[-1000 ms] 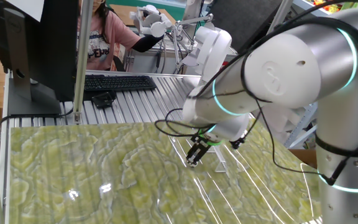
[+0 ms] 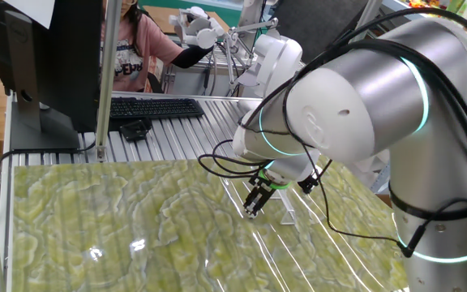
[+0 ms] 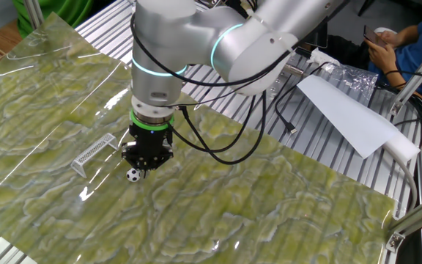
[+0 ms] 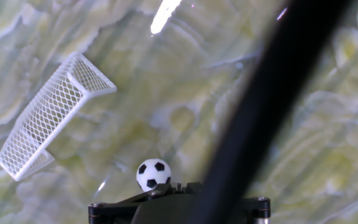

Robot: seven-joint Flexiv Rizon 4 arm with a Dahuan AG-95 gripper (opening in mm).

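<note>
A small black-and-white soccer ball (image 4: 154, 174) rests on the green marbled mat, just past my gripper in the wrist view. The gripper's fingers meet near the middle, and nothing shows between them. From the second exterior view, the ball (image 3: 132, 175) lies beside the tips of the downward-pointing gripper (image 3: 145, 173); whether they touch I cannot tell. A white mesh goal (image 4: 48, 115) stands up and left of the ball in the wrist view. In the first exterior view the ball is hidden, while the goal (image 2: 287, 212) partly shows behind the gripper (image 2: 252, 215).
Open mat (image 2: 120, 219) spreads widely around the gripper, with bright reflections. A keyboard (image 2: 156, 108) and monitor (image 2: 43, 81) stand beyond it. Loose black cables (image 3: 226, 147) loop beside the wrist. White sheets (image 3: 346, 117) lie on the slatted table; people sit at its edges.
In the first exterior view the upper arm and elbow have swung left, and the hanging cable has shifted with them. The gripper has stayed in nearly the same place above the mat.
</note>
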